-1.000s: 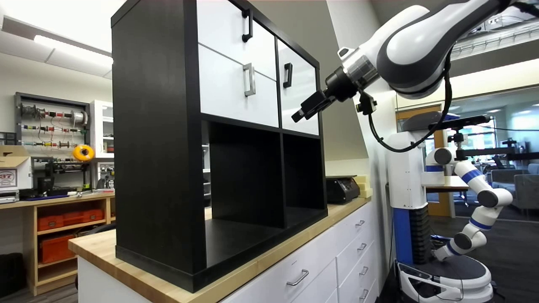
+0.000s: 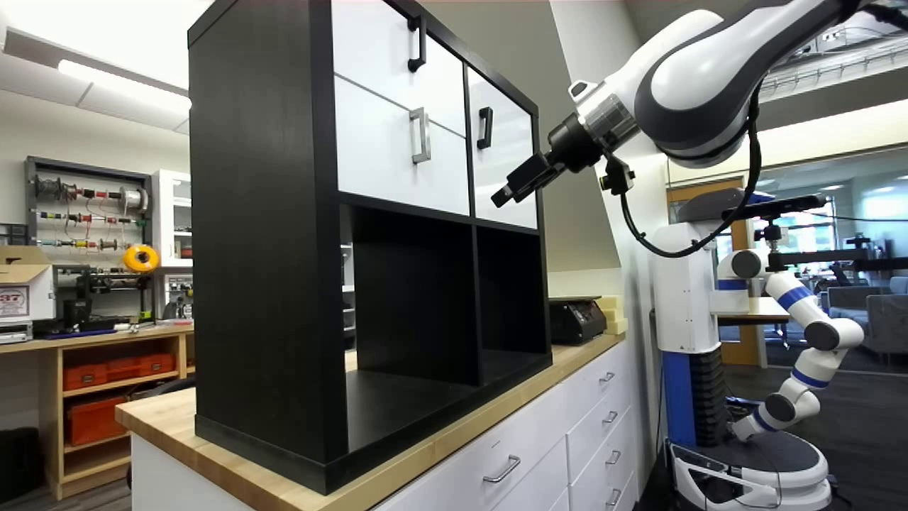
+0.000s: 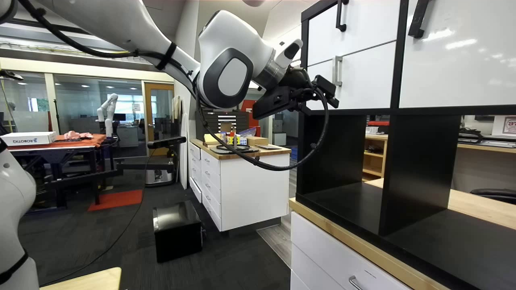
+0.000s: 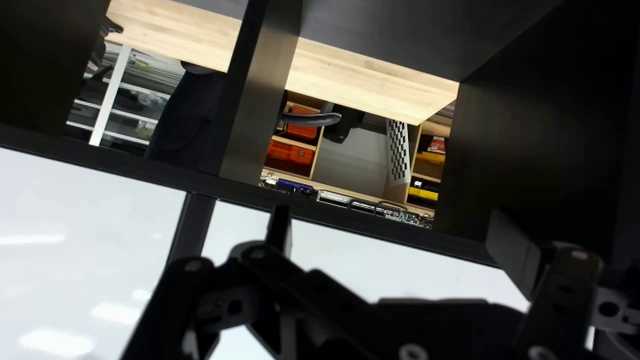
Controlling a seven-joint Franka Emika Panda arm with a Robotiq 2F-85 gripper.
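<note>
My gripper stands open in the wrist view, its fingers (image 4: pixel 511 255) wide apart with nothing visible between them. In exterior view 1 the gripper (image 2: pixel 503 196) points down toward the black cabinet (image 2: pixel 255 238), level with the lower part of its white fronts. A right-hand door (image 2: pixel 502 157) with a black handle (image 2: pixel 485 128) appears behind it. The left column has an upper front with a black handle (image 2: pixel 417 42) and a lower front with a silver handle (image 2: pixel 421 135). All fronts look closed. Exact distance from gripper to cabinet is hard to tell.
Two open, empty compartments lie below the fronts, split by a black divider (image 3: pixel 419 169). The cabinet stands on a wooden countertop (image 2: pixel 162 417) above white drawers (image 2: pixel 502 460). A black device (image 2: pixel 576 319) sits beside it. A cable (image 3: pixel 290 166) loops below the wrist.
</note>
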